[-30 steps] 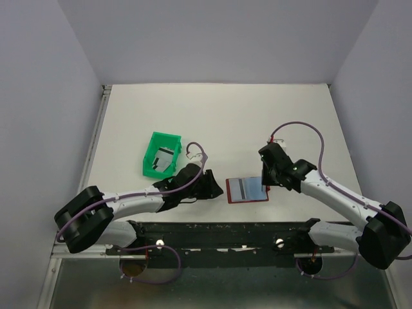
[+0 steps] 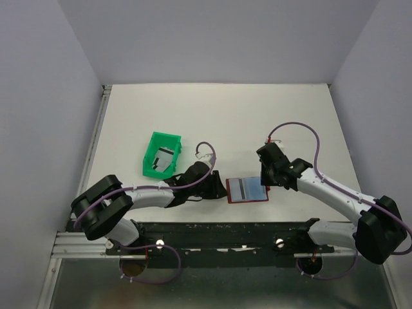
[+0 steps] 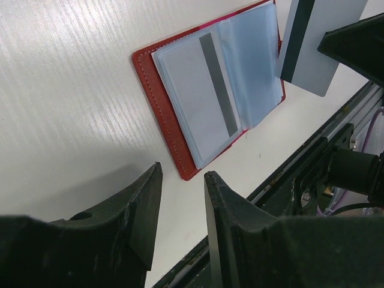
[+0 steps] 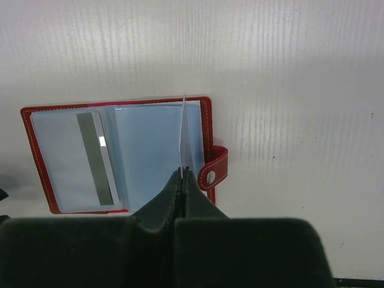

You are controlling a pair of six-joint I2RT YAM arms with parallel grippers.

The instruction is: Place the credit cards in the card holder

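The card holder (image 2: 238, 199) lies open flat near the table's front edge, with a red border and clear sleeves. A card with a dark stripe (image 3: 219, 84) lies within its left sleeve; the right sleeve (image 4: 144, 150) looks pale blue. My right gripper is shut on a thin grey card with a dark stripe, held upright, edge-on in the right wrist view, above the right sleeve's right side. Whether it touches the sleeve I cannot tell. Beside the holder's left edge, my left gripper stands part open, nothing between its fingers.
A green box (image 2: 156, 137) with several cards (image 2: 163, 159) sits at the left of the table. The holder's red snap strap (image 4: 217, 167) sticks out on its right. Behind the holder the white table (image 2: 219, 116) is clear.
My left gripper has moved right, up close to the holder's left edge. The right arm has shifted slightly left with its card. The holder stays in place.
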